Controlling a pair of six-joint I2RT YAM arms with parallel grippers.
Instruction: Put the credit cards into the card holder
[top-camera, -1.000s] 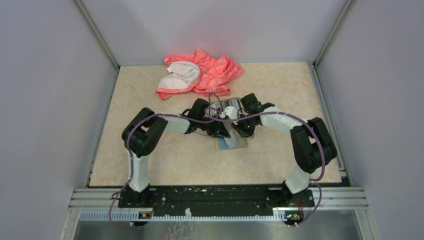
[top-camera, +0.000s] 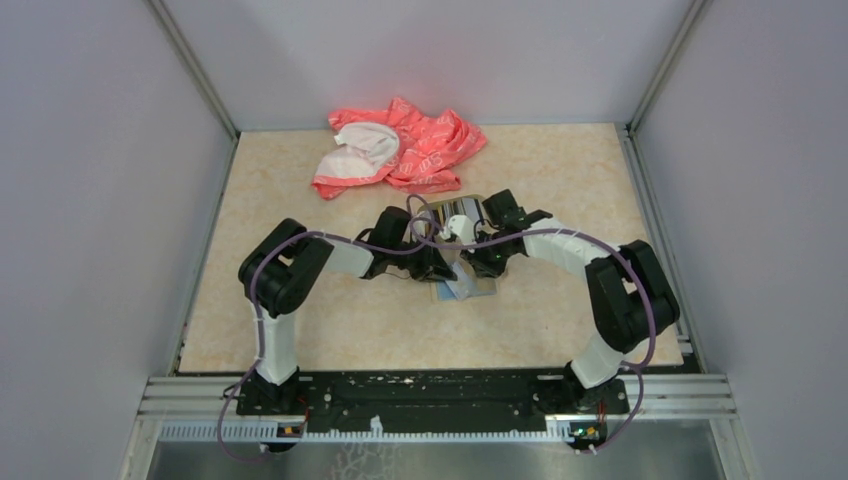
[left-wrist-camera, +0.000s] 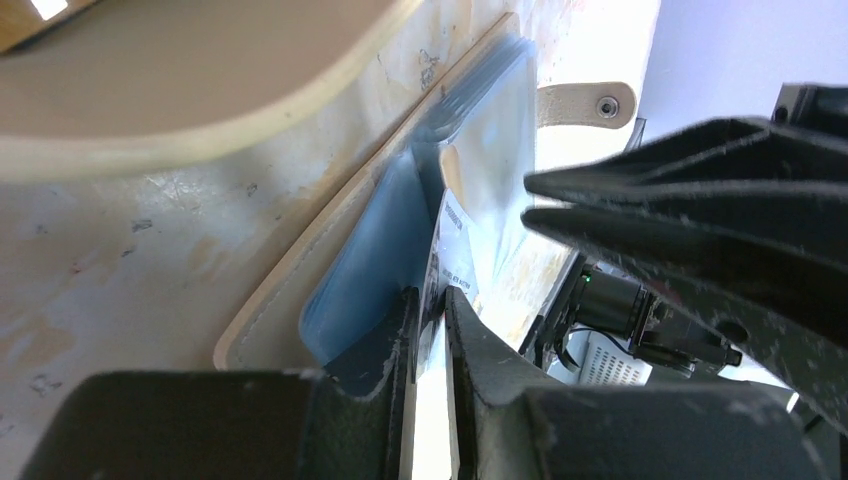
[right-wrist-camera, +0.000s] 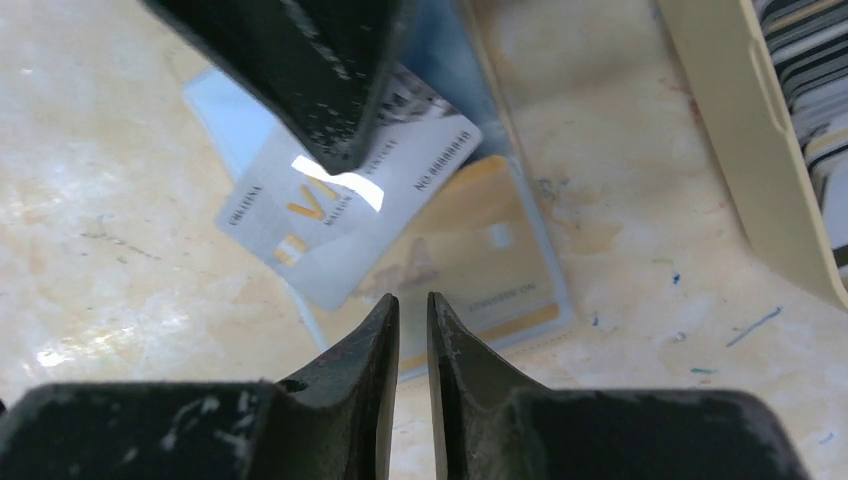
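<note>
The card holder (top-camera: 486, 288) lies flat at the table's middle, with clear pockets and a light-blue inside. One clear pocket with a tan card face (right-wrist-camera: 470, 260) shows in the right wrist view. A silver card (right-wrist-camera: 340, 200) rests askew over it. My left gripper stands slightly open at this card, whose edge (left-wrist-camera: 443, 245) comes between its fingertips. Whether the fingers touch the card I cannot tell. Close by, my right gripper is narrowly open over the pocket's near edge, nothing visible between its tips.
A beige box (right-wrist-camera: 735, 130) with several upright cards stands just behind the holder. At the back left lies a crumpled red and white cloth (top-camera: 425, 145). Both arms crowd together over the holder; the table's front (top-camera: 390, 340) is bare.
Over the last second my left gripper shifted slightly left and toward the front. My right arm has moved a little toward the front since about a second ago. The silver card looks almost unmoved.
</note>
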